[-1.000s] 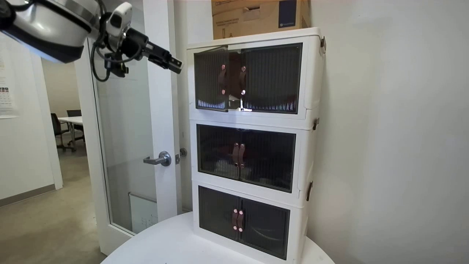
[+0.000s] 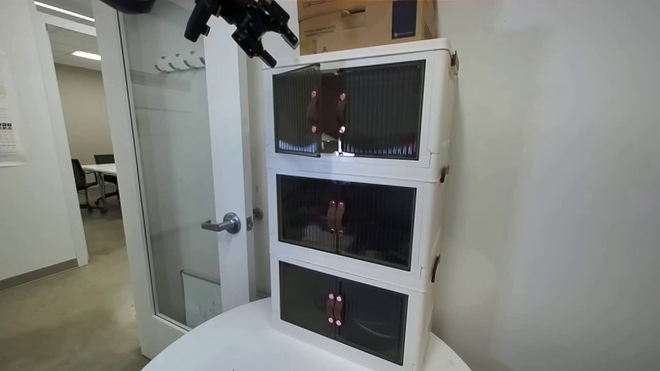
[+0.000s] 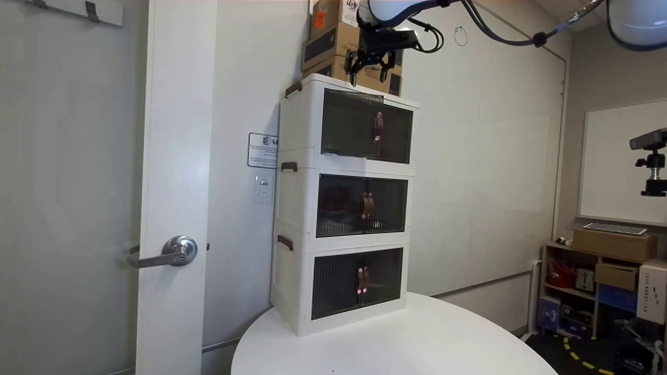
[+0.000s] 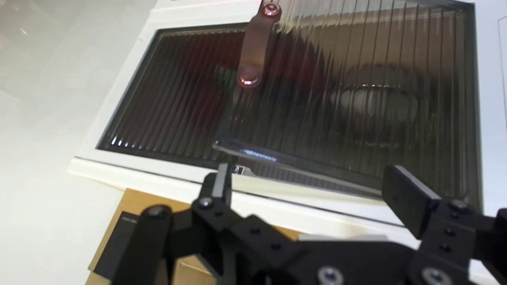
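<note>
A white three-tier cabinet [image 2: 433, 111] stands upright, each tier fronted by dark ribbed double doors. On the top tier the left door [image 2: 294, 111] is ajar, swung a little outward, while the right door [image 2: 386, 108] lies flat in its frame. Each carries a brown strap handle [image 2: 313, 112] with shiny studs. Near the cabinet's top edge hangs my gripper, its fingers [image 4: 409, 199] wide apart with nothing between them. The ajar door's edge shows beyond the fingertips in the wrist view. In exterior view 2 the gripper [image 3: 370, 75] is above that door, apparently not touching it.
Cardboard boxes [image 3: 334, 45] are stacked on the cabinet. A white round table [image 3: 400, 344] supports it, with bare surface in front. To the left stands a glass-paned door with a metal lever handle [image 2: 223, 223]. The middle doors [image 2: 343, 219] and bottom doors [image 2: 340, 312] are closed.
In exterior view 1 the arm has moved up and right, and the gripper has turned so its spread fingers show over the cabinet's top left. The cabinet doors look unchanged.
</note>
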